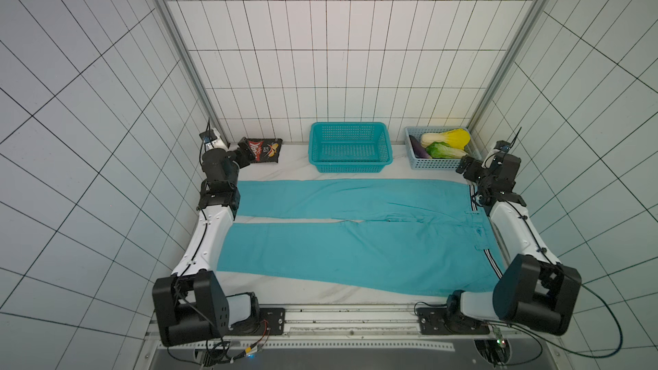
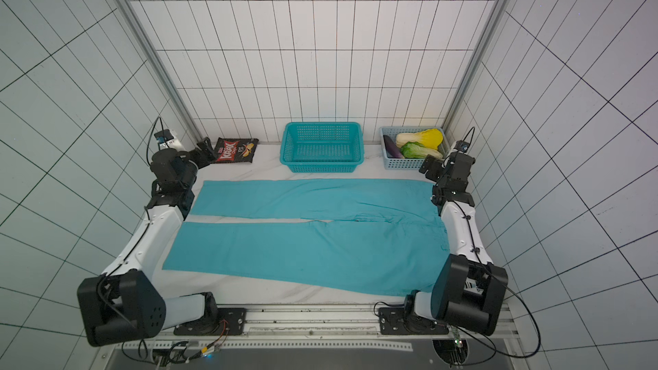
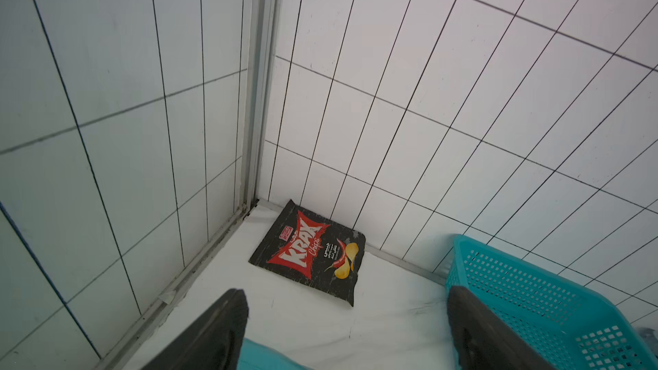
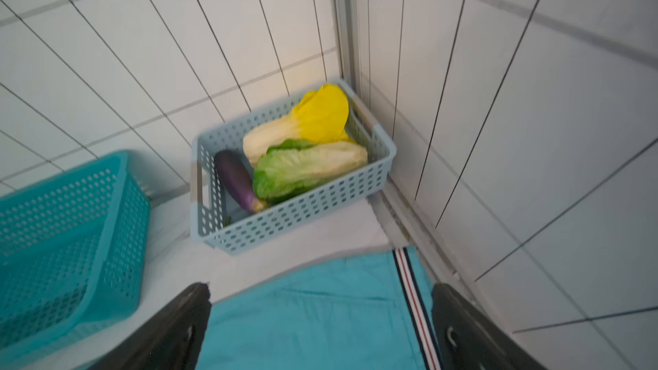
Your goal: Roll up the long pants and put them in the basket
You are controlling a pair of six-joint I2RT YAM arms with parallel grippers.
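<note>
Turquoise long pants [image 1: 308,246] lie flat across the table, legs toward the left, with a striped waistband [image 1: 492,261] at the right end. A narrow gap of table shows between the two legs. Above the left far corner of the pants, my left gripper stands open with nothing between its fingers. My right gripper is open too, above the far waistband corner, and fabric shows below and between its fingertips without being gripped. Both arms hide parts of the pants' ends in the top views.
An empty teal basket [image 1: 349,167] stands at the back middle. Beside it, a grey-blue basket [image 4: 294,218] holds an eggplant [image 4: 236,181] and cabbages. A black chip bag [image 3: 312,250] lies in the back left corner. Tiled walls close in both sides.
</note>
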